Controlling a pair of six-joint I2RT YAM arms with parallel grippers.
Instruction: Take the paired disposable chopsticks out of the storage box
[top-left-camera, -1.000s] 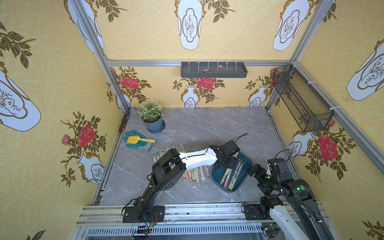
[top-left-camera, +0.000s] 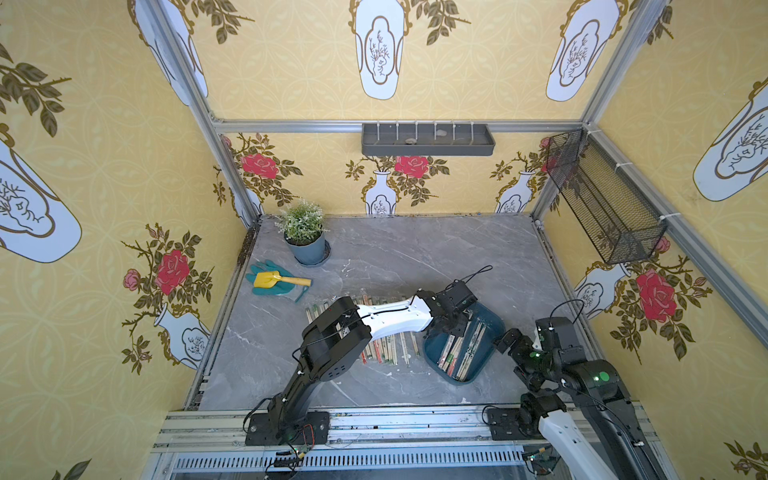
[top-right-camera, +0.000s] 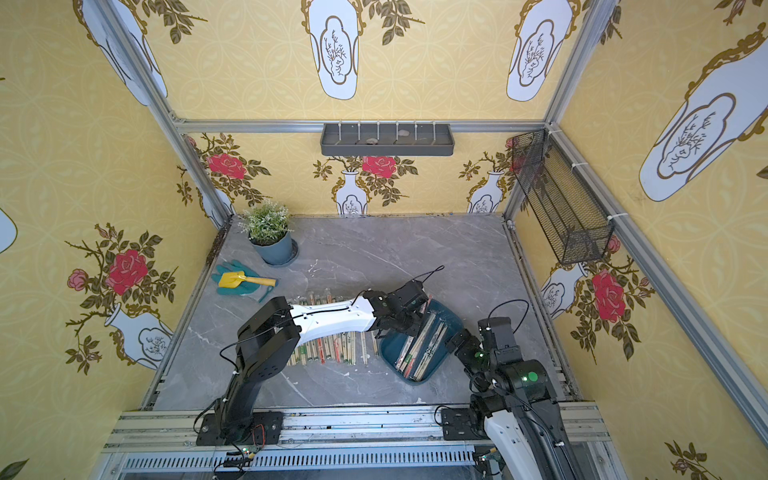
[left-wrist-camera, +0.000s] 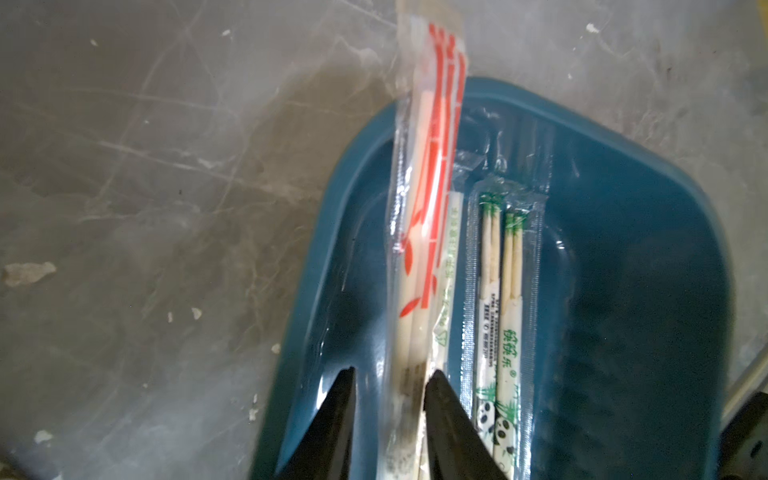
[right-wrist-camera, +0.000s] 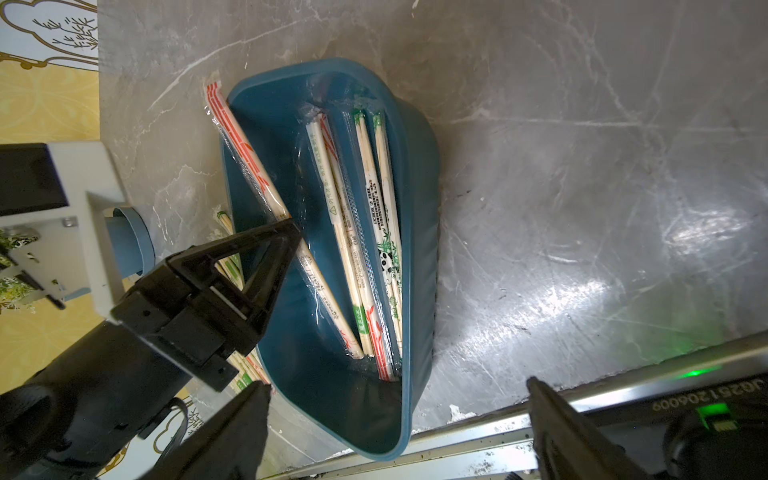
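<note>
The blue storage box (top-left-camera: 489, 364) sits right of centre on the table. A red-striped wrapped chopstick pair (left-wrist-camera: 432, 200) leans in it, its upper end over the box's rim. My left gripper is open, with a finger on either side of this pair. Deeper in the box lie green-marked panda-print chopsticks (left-wrist-camera: 512, 344) in clear wrapping and a couple more wrapped sticks (right-wrist-camera: 340, 216), partly overlapping. My right gripper stands open with widely spread fingers, empty, at the box's right side.
Several wrapped chopsticks (top-left-camera: 388, 349) lie in a row left of the box, partly under the left arm. A plant pot (top-left-camera: 309, 249) and a yellow shovel (top-left-camera: 270, 280) stand at the back left. The back of the table is otherwise clear.
My left gripper has shifted only slightly over the box. The right arm has stayed still, and the box has not visibly moved.
</note>
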